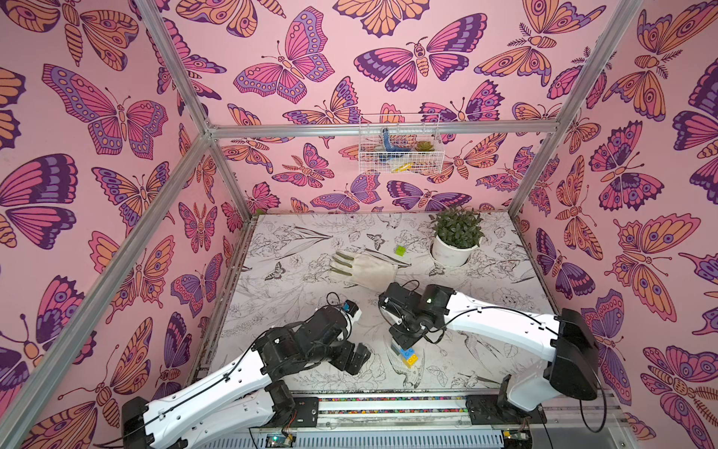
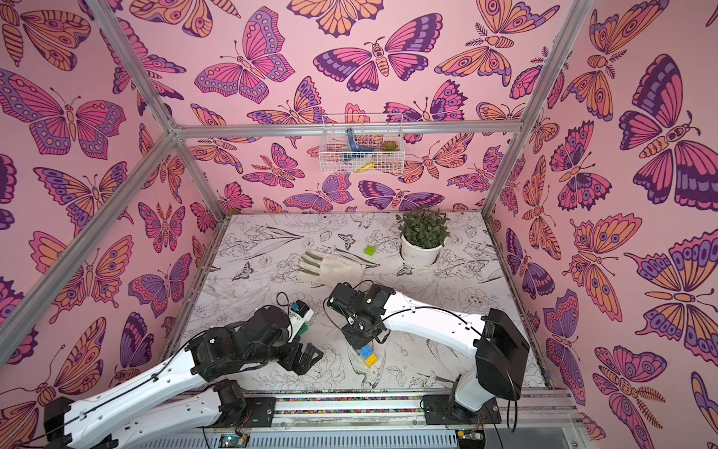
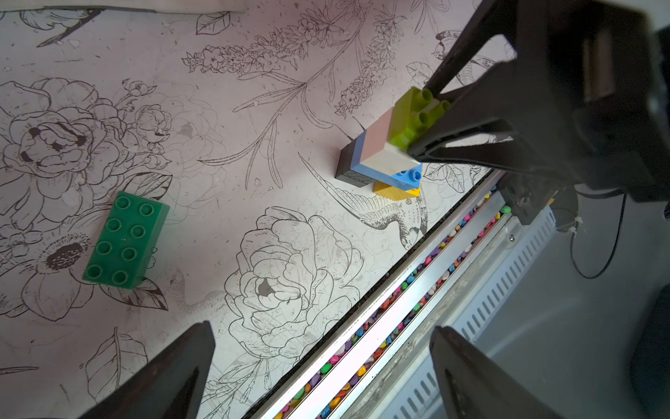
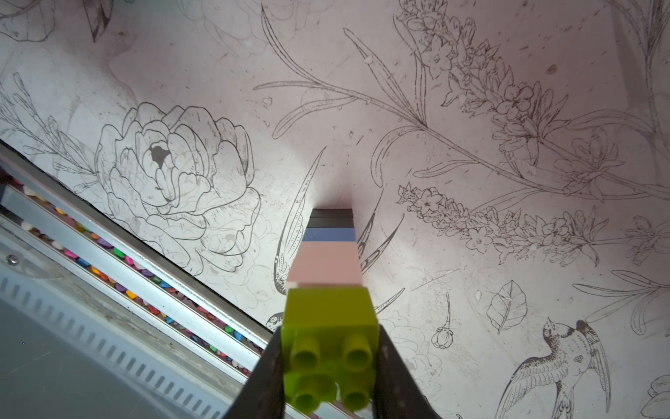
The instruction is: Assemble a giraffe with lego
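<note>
My right gripper is shut on a lime-green brick (image 4: 331,307). Below that brick, a pale pink brick (image 4: 325,262), a blue brick (image 4: 329,234) and a dark brick (image 4: 331,216) line up as one stack. A yellow brick (image 3: 396,190) shows beside the blue one in the left wrist view; in the top left view the blue (image 1: 407,351) and yellow parts stick out from under the gripper. Left of the stack, my left gripper hangs open and empty. A dark green brick (image 3: 125,241) lies apart on the table, studs up.
A small bright green brick (image 1: 400,250) lies farther back, near a glove (image 1: 368,271) and a potted plant (image 1: 453,243). Along the front edge runs a rail (image 1: 389,405). Open table lies between the dark green brick and the stack.
</note>
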